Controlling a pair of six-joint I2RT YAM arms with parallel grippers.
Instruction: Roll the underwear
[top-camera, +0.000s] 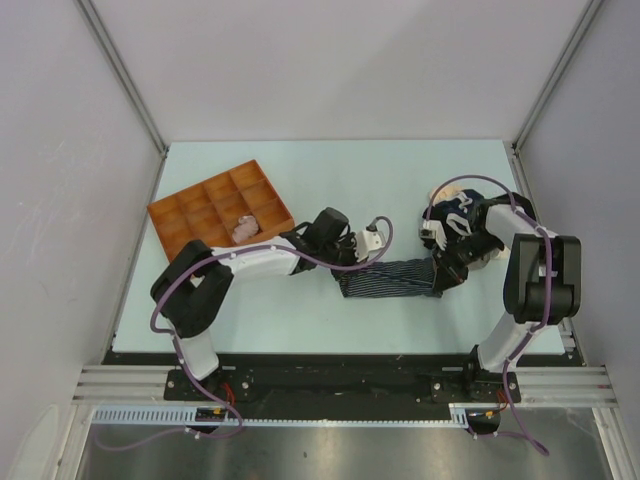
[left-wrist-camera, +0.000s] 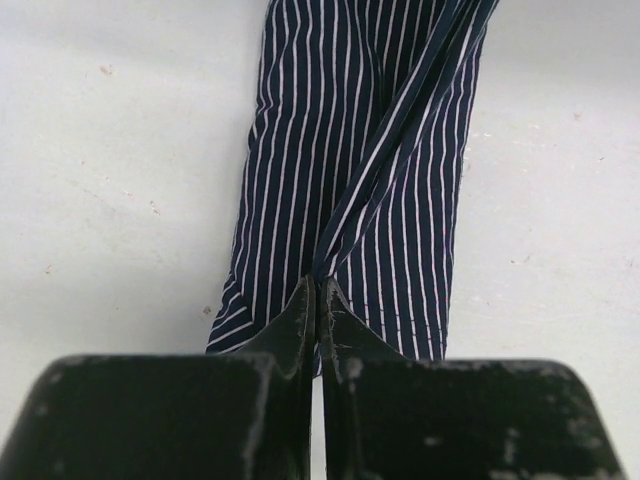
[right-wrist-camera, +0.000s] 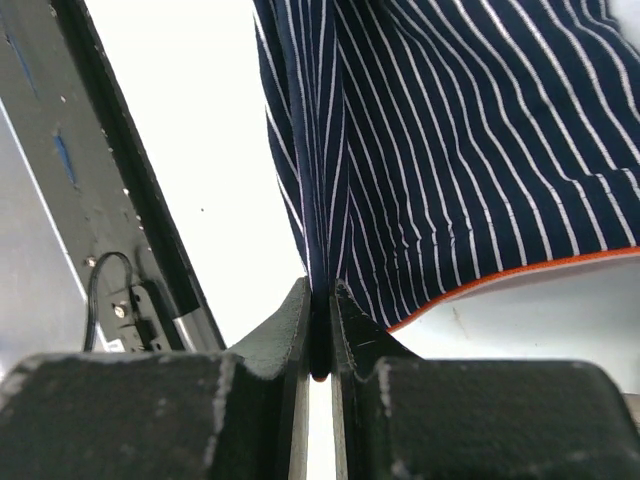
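The navy pinstriped underwear (top-camera: 385, 282) lies flattened on the table between both grippers, a narrow folded band running along its length. My left gripper is shut at that band's end near the garment's left part; whether fabric sits between its fingertips I cannot tell clearly. My right gripper is shut on the other end of the band, a dark strip of cloth hanging between its fingers. An orange edge shows along the garment beside the right gripper.
An orange compartment organiser (top-camera: 205, 195) with a pink item stands at the left. A pile of dark and beige clothes (top-camera: 455, 205) lies at the back right. The table's back middle is clear; its front edge is close to the right gripper.
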